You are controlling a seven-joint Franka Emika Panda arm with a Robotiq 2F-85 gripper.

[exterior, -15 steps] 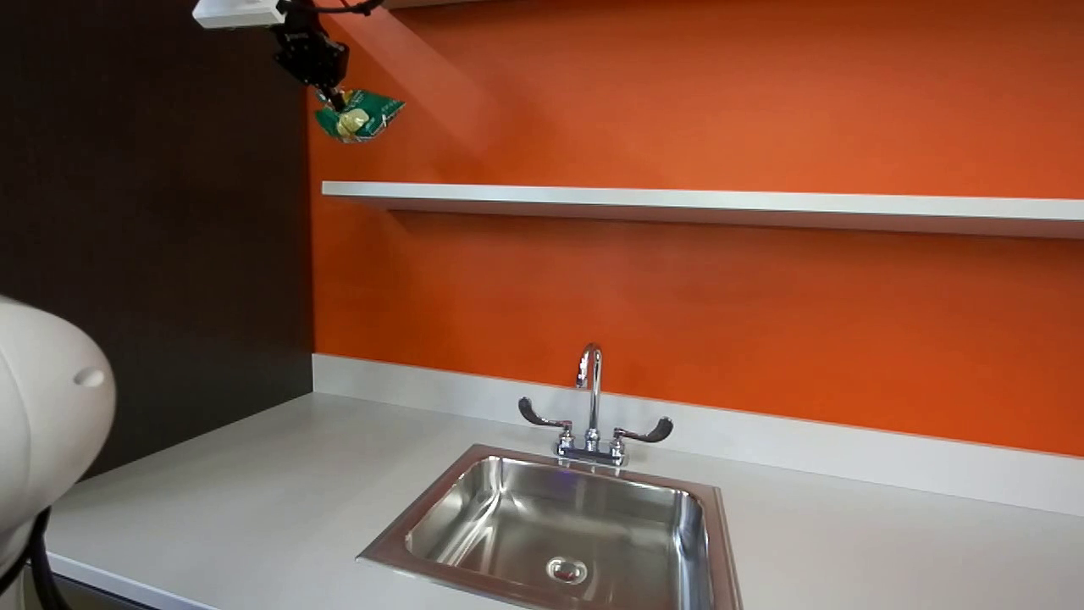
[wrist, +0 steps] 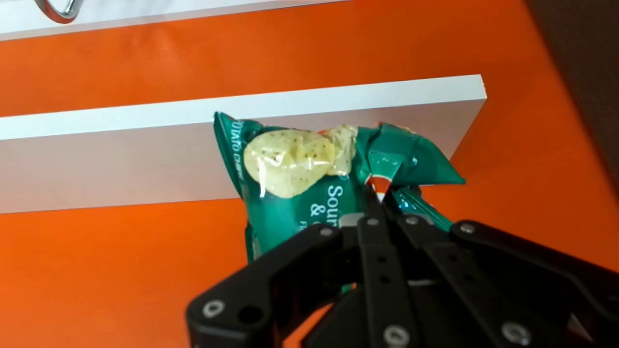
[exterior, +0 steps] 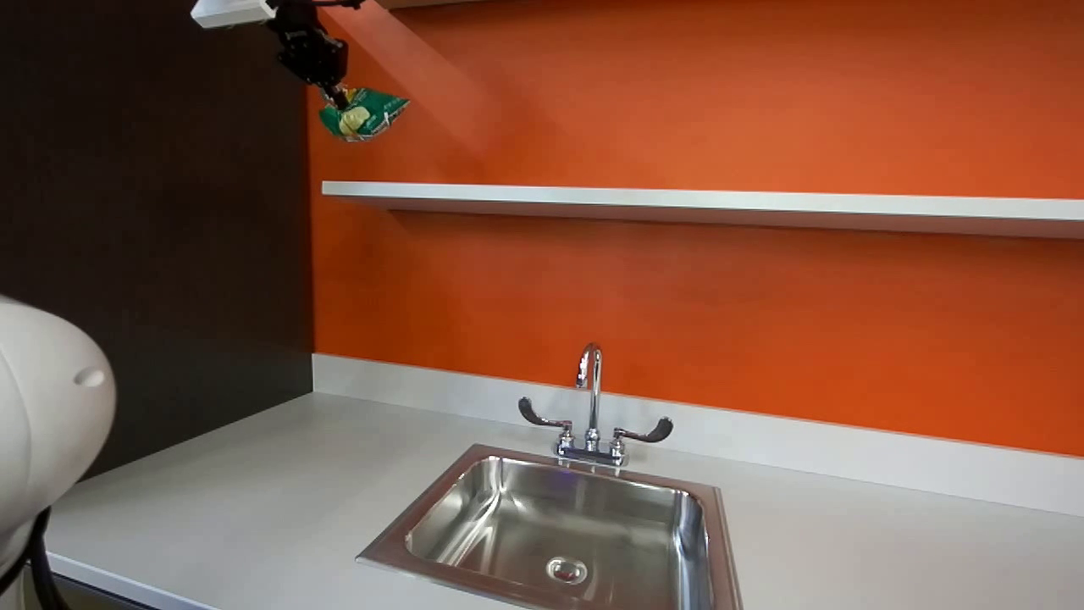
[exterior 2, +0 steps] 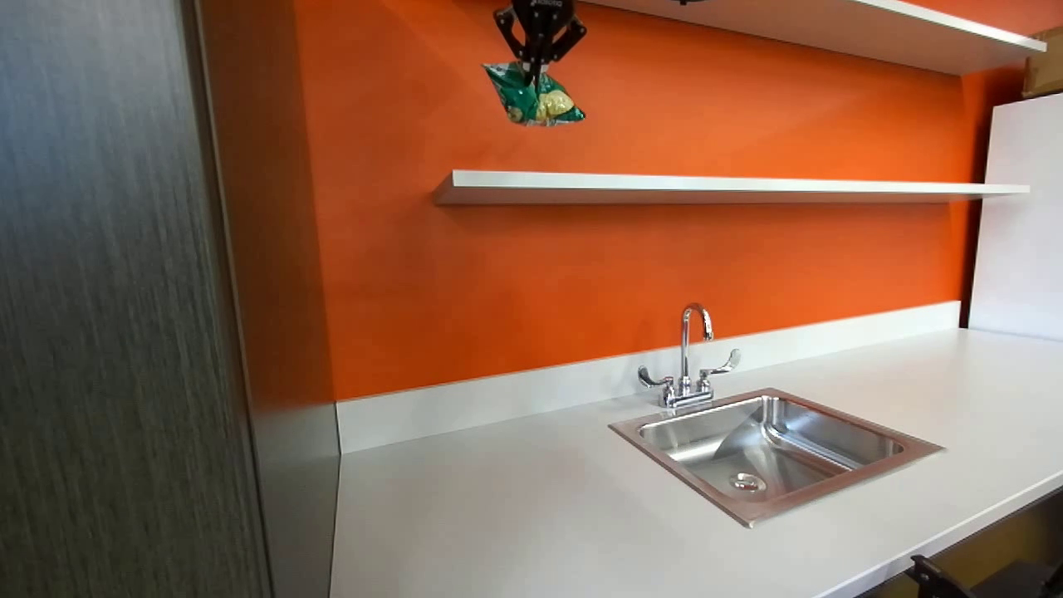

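A green bag of potato chips (wrist: 290, 174) hangs from my gripper, which is shut on a pinched fold of its thin wrapper. In exterior view 1 the chip bag (exterior: 366, 113) appears at the upper left, higher than the white lower shelf (exterior: 701, 202) and near that shelf's left end. Exterior view 2 also has the bag (exterior 2: 528, 100) above the shelf (exterior 2: 698, 185), with clear orange wall showing between them. The black fingers hide part of the bag in the wrist view.
Another white shelf (exterior 2: 847, 30) runs higher up on the orange wall. Below are a steel sink (exterior: 447, 585), a faucet (exterior: 594, 396) and a bare grey counter (exterior: 254, 478). A dark panel (exterior: 152, 203) closes off the left side. The lower shelf's visible stretch looks empty.
The gripper and the bag have shifted very slightly to the right in exterior view 1. The grip on the bag looks the same.
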